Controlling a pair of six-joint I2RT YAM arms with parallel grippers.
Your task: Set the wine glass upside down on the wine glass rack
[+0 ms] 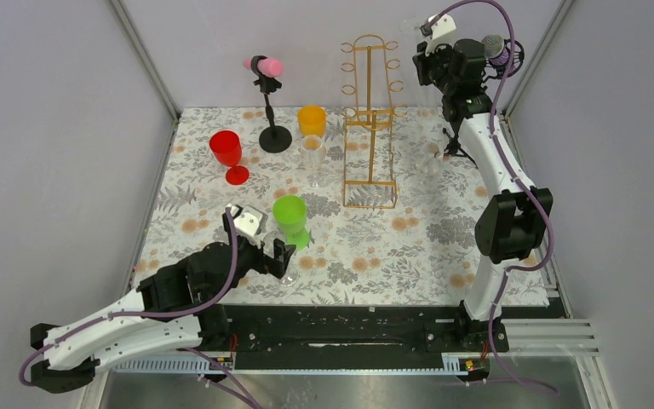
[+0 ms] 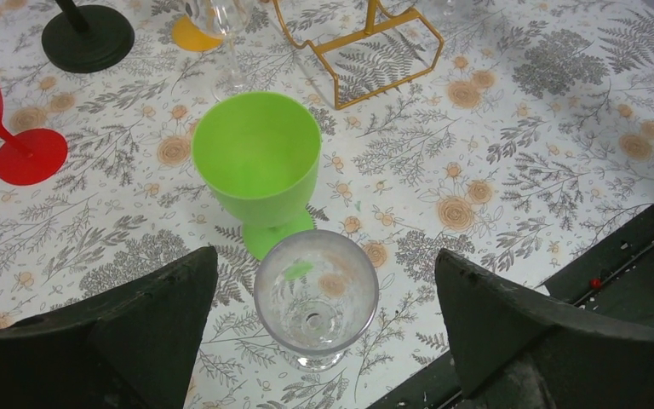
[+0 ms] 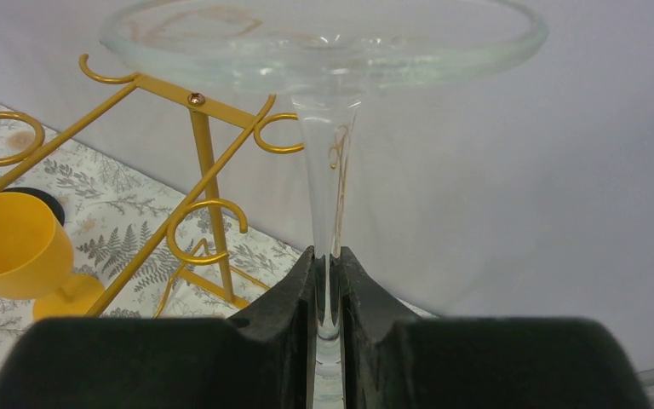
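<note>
My right gripper is shut on the stem of a clear wine glass [image 3: 324, 170]. The glass is upside down: its round foot is uppermost, and the bowl is mostly hidden below the fingers. In the top view, that foot shows faintly beside my right gripper [image 1: 423, 66], to the right of the gold wine glass rack [image 1: 370, 85]. Glass and rack hooks [image 3: 209, 230] are apart sideways. My left gripper hangs open over the near left table, its fingers on either side of an upright clear glass [image 2: 316, 290], neither visibly touching it.
A green goblet [image 1: 289, 213], a red goblet [image 1: 226, 149], a yellow goblet [image 1: 312, 120] and a clear glass [image 1: 313, 153] stand left of the rack. A black stand [image 1: 275, 139] holds something pink behind them. The table's front right is clear.
</note>
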